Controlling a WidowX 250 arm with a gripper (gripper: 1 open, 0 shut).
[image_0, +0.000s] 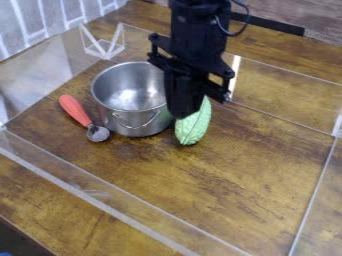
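My black gripper hangs over the right side of a steel pot, its lower tip in front of the upper part of a pale green, ridged vegetable right of the pot. The fingers are dark and overlap, so what is between them is hard to see. A red-handled spoon lies left of the pot.
The wooden table is clear at the front and right. Transparent barriers border the work area, and a small clear object stands at the back left.
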